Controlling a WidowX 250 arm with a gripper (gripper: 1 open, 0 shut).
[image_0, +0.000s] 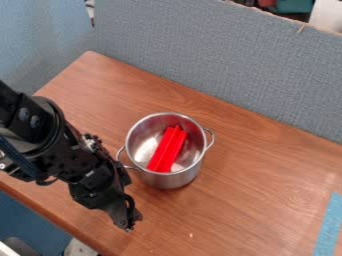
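Observation:
A steel pot (187, 172) with wire handles stands on the wooden table, holding a red elongated object (167, 147) that lies inside it at a slant. My black gripper (127, 218) is low at the table's left front, just to the lower left of the pot, with its fingertips near the tabletop. It is open, and I see nothing held in it, though the fingers are dark and partly overlap in this view.
The wooden table (254, 200) is clear to the right of and behind the pot. Grey padded walls (214, 60) bound it at the back and left. A strip of blue tape (327, 225) lies at the right edge.

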